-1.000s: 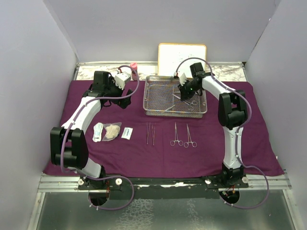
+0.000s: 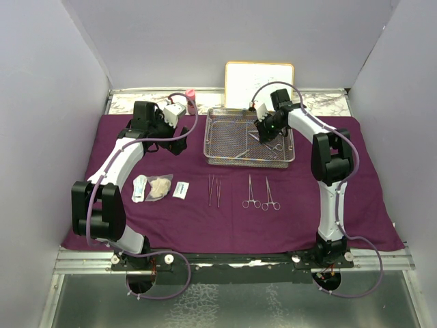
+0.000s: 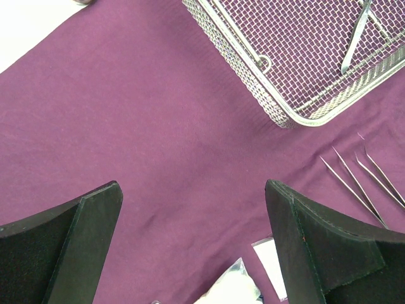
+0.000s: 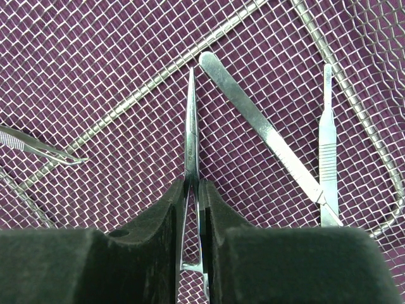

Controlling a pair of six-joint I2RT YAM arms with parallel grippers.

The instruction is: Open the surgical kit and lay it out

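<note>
My right gripper is down in the mesh tray [image 2: 225, 137], its fingers close together around the middle of a long steel clamp [image 4: 191, 139]. Beside it in the tray lie a flat steel handle [image 4: 266, 136], a scalpel handle [image 4: 327, 152] and another instrument [image 4: 25, 142] at the left. My left gripper stands open over the purple cloth, left of the tray. On the cloth in front of the tray lie two tweezers [image 2: 210, 191] and two ring-handled clamps [image 2: 251, 195].
Packets [image 2: 180, 190] and a bag of gauze [image 2: 160, 186] lie on the left of the cloth. A white board [image 2: 259, 75] and a pink bottle [image 2: 190, 101] stand at the back. The cloth's front strip and right side are largely clear.
My right gripper has shifted very slightly within the tray. The left arm and the items on the cloth have not moved.
</note>
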